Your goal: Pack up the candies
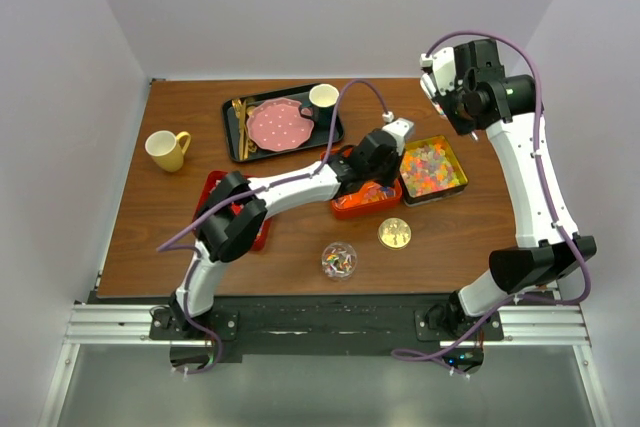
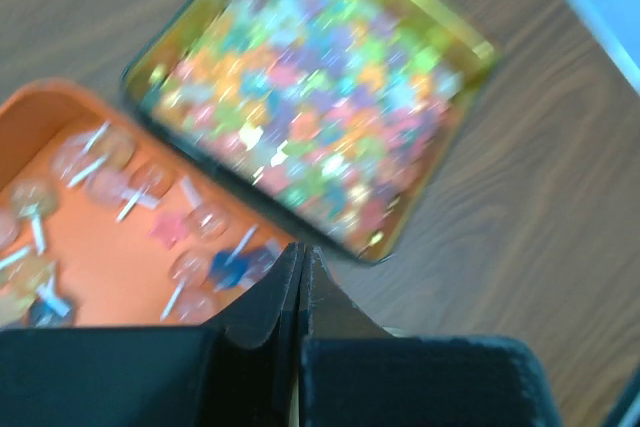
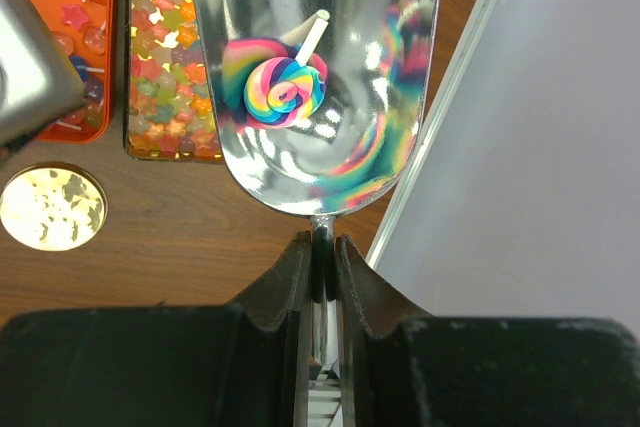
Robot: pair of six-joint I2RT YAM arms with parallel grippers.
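Observation:
My left gripper is shut with nothing visible between its fingers, above the orange box [image 2: 100, 247] of lollipops, beside the tin of star candies [image 2: 300, 107]. My right gripper is shut on the handle of a metal scoop [image 3: 260, 172], which carries a rainbow swirl lollipop [image 3: 280, 95] and is held high at the table's right side. The orange box also shows in the top view [image 1: 362, 205], partly hidden under the left arm.
A red box [image 1: 262, 239] lies under the left arm, a glass jar [image 1: 338, 261] and gold lid [image 1: 394, 233] at the front. A black tray [image 1: 235, 152] with a pink plate and cup stands behind, a yellow mug [image 1: 165, 152] at left.

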